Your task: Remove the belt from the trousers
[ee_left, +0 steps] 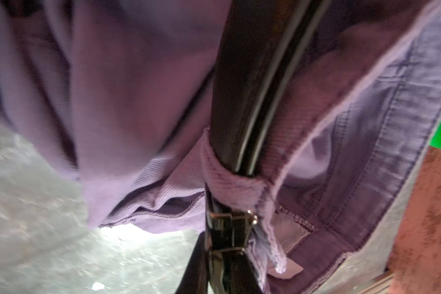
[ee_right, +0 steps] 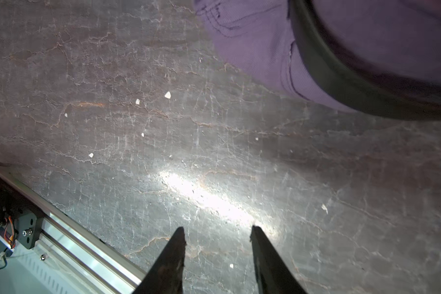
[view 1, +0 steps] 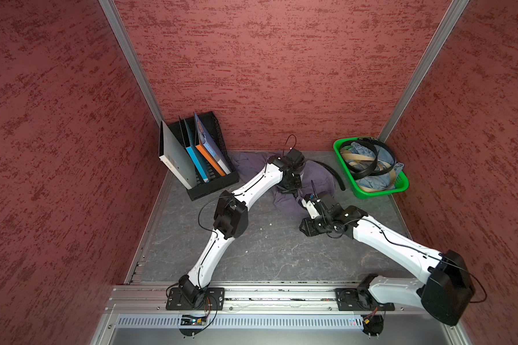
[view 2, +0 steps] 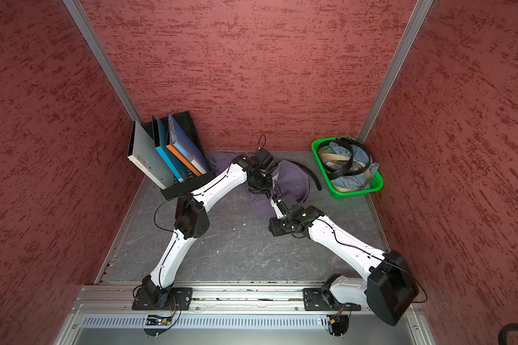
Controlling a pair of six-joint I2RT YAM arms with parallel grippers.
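Note:
Purple trousers [view 1: 319, 175] lie bunched mid-table, with their waistband [ee_left: 377, 127] in the left wrist view. A black belt [ee_left: 245, 88] runs through a purple belt loop [ee_left: 235, 188] there. Just below that loop, my left gripper is shut on the belt's shiny part with gold-coloured edges. More of the belt [view 1: 332, 172] curves out on the right side of the trousers. In the right wrist view, the belt [ee_right: 338, 78] bends across purple cloth in the upper right. My right gripper is open over bare table, nothing between its fingers.
At right stands a green basket [view 1: 356, 192] holding jeans and other belts. A dark rack with several binders [view 1: 178, 155] stands at left. Clear table [view 1: 259, 247] lies toward the front.

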